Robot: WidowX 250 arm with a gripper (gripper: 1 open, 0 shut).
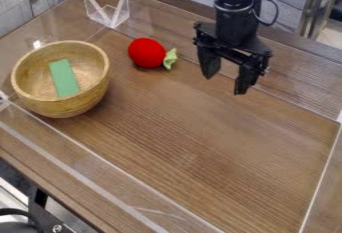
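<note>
The black robot gripper (231,61) hangs over the back middle of the wooden table (214,157), its fingers pointing down; nothing clearly shows between them. A red strawberry-like object (146,51) with green leaves lies to its left. A wooden bowl (84,89) at the left holds a green block (63,81).
A clear wire or plastic holder (108,8) stands at the back left. The front and right of the table are bare. A black cable or hose (14,220) shows at the bottom left corner.
</note>
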